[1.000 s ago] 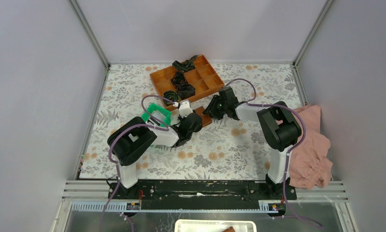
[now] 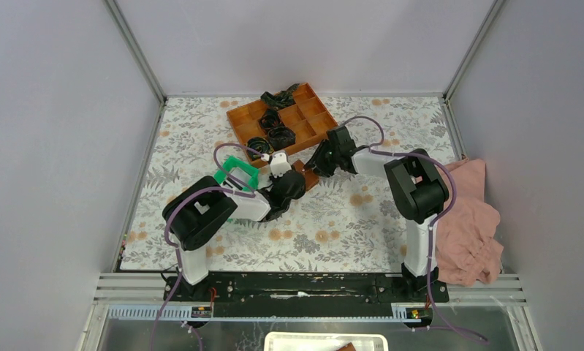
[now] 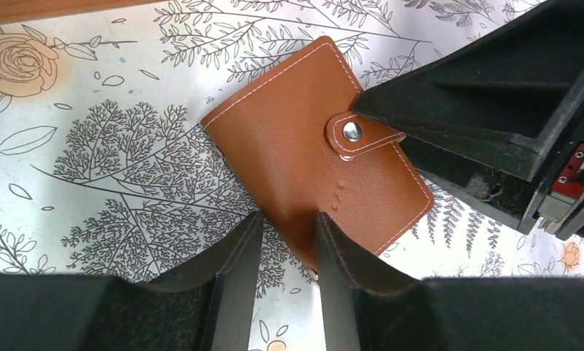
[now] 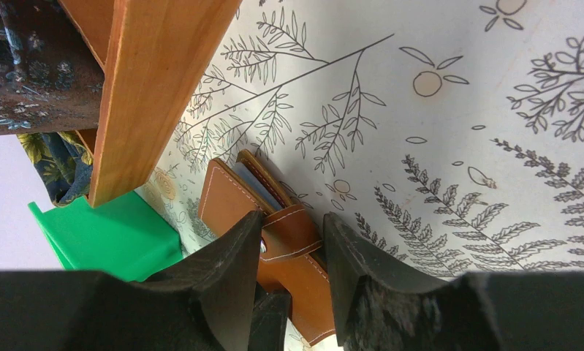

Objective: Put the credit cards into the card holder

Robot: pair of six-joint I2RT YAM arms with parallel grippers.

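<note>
The brown leather card holder [image 3: 296, 139] lies on the table with its snap strap [image 3: 365, 135] unfastened in the left wrist view. My left gripper is part open at the holder's near edge, its fingertips apart on either side of a corner. In the right wrist view my right gripper stands open, one finger on each side of the strap [image 4: 292, 232]. A greyish layer [image 4: 256, 181] shows between the holder's two brown leaves; whether it is a card I cannot tell. No loose card can be made out clearly.
A wooden compartment box [image 2: 314, 115] with dark bundles stands just behind the holder. Close to the left arm is a green basket [image 2: 231, 165]. Pink cloth [image 2: 468, 234] lies at the right, a white tray [image 2: 274, 342] at the front. The front middle of the table is free.
The right arm has shifted slightly to the left, bringing its gripper closer in over the holder. From above, the left arm looks unmoved, but the holder has turned slightly.
</note>
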